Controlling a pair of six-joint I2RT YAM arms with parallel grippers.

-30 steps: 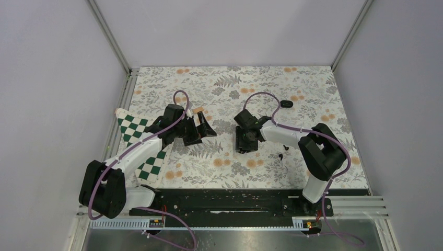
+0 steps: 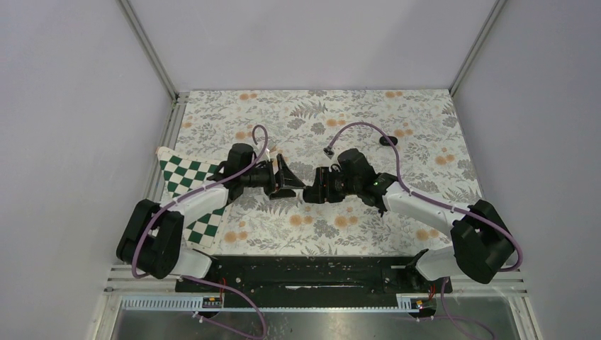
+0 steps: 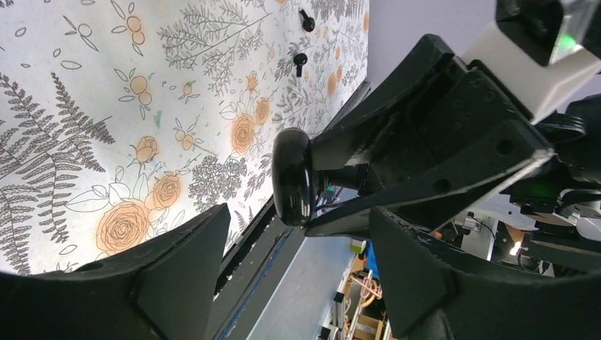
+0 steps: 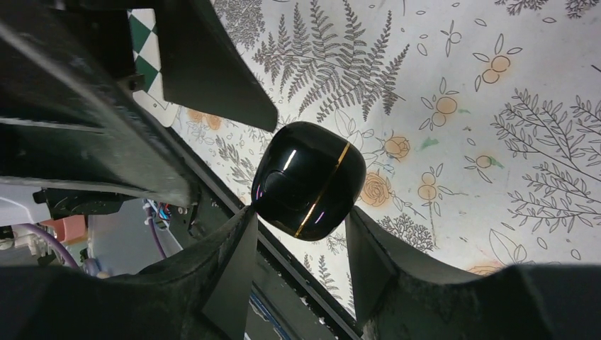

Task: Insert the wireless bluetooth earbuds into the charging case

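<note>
A glossy black charging case (image 4: 301, 180) with a gold line hangs above the table, its lid looking shut. My right gripper is shut on it, fingertips at its two sides. In the left wrist view the case (image 3: 292, 177) appears beyond and between the spread fingers of my left gripper, which is open and holds nothing. From above, the left gripper (image 2: 298, 190) almost meets the case (image 2: 310, 195); whether they touch cannot be told. Two small black earbuds (image 3: 307, 22) (image 3: 300, 62) lie on the floral table, largely hidden by the right arm in the top view.
A small black object (image 2: 388, 141) lies at the back right. A green-and-white checkered cloth (image 2: 203, 225) covers the left side. The table's (image 2: 319, 237) front middle is clear.
The right gripper has carried the case leftward from the middle of the table. My left gripper has moved right, so the two grippers are now close together.
</note>
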